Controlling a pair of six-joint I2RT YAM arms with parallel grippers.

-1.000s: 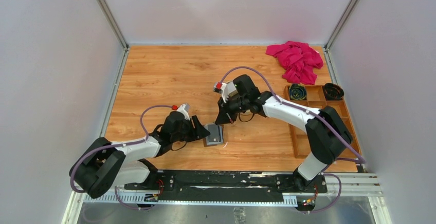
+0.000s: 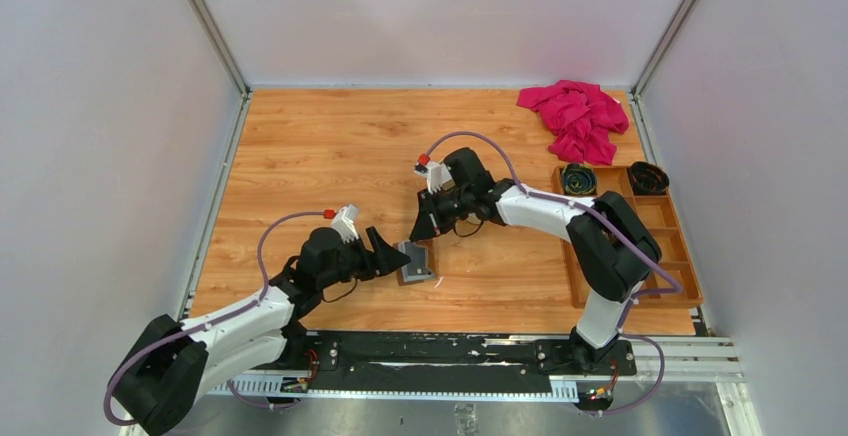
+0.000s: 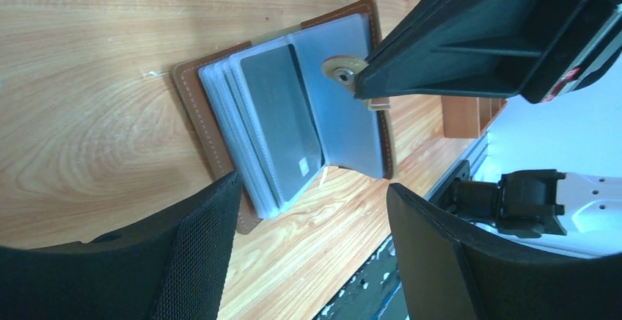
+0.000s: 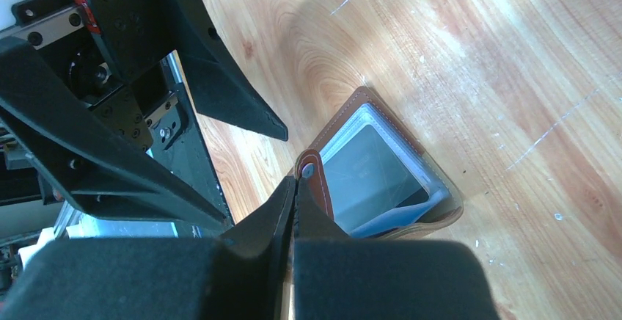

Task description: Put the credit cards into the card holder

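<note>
The brown leather card holder [image 2: 416, 264] lies open on the table, its clear plastic sleeves [image 3: 260, 122] showing a dark insert and its snap tab [image 4: 317, 180] raised. My right gripper is shut at that tab, its tips against it; whether the tab is between them I cannot tell. My left gripper stands open at the holder's left side, nothing between its fingers. I cannot make out any separate loose credit cards.
A wooden compartment tray [image 2: 655, 246] with coiled dark straps stands at the right, a pink cloth [image 2: 580, 121] at the back right. The back and left of the table are otherwise clear.
My left gripper and arm have pulled back a little to the left. The right gripper has shifted slightly left; the holder has barely changed.
</note>
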